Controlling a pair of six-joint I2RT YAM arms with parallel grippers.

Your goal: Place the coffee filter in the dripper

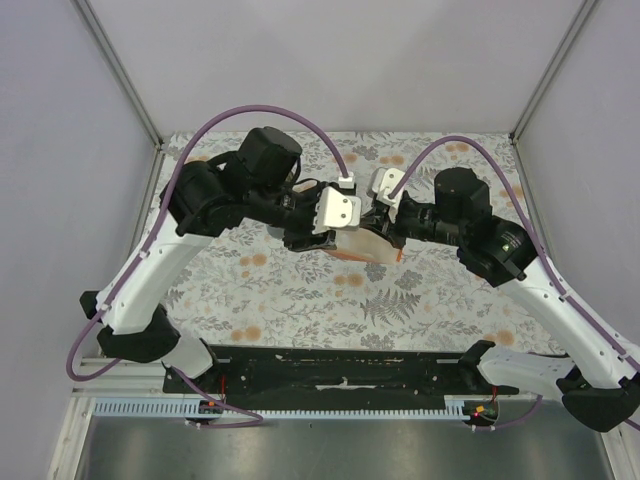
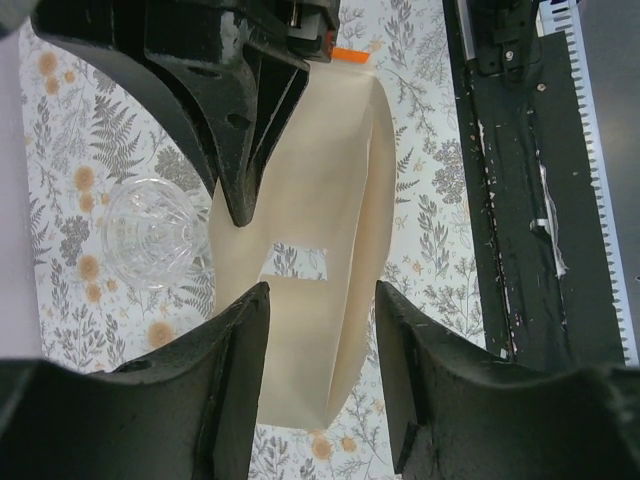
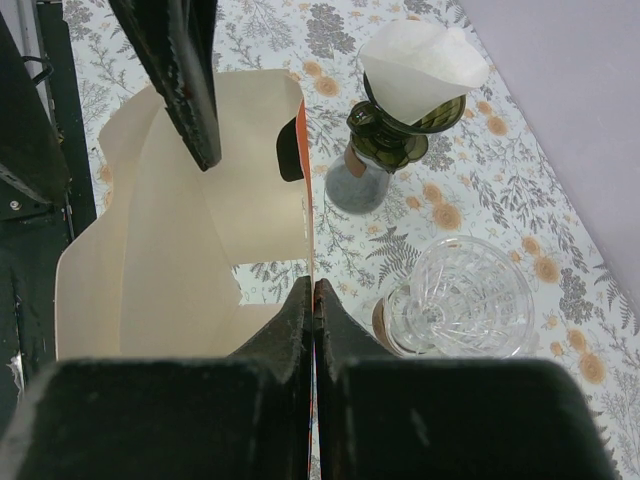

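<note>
A cream paper packet with an orange edge (image 1: 368, 250) (image 2: 300, 350) (image 3: 170, 250) hangs between my two grippers over the table. My right gripper is shut on the packet's edge. My left gripper stands open, its fingers around the near part of the packet without closing on it. In the right wrist view a white paper cone (image 3: 420, 65) sits in a dark green dripper (image 3: 400, 130) on a glass carafe (image 3: 357, 185).
A clear plastic or glass cup (image 2: 150, 230) (image 3: 465, 295) stands on the floral tabletop (image 1: 390, 300), near the packet. The front of the table is clear. Walls border the back and both sides.
</note>
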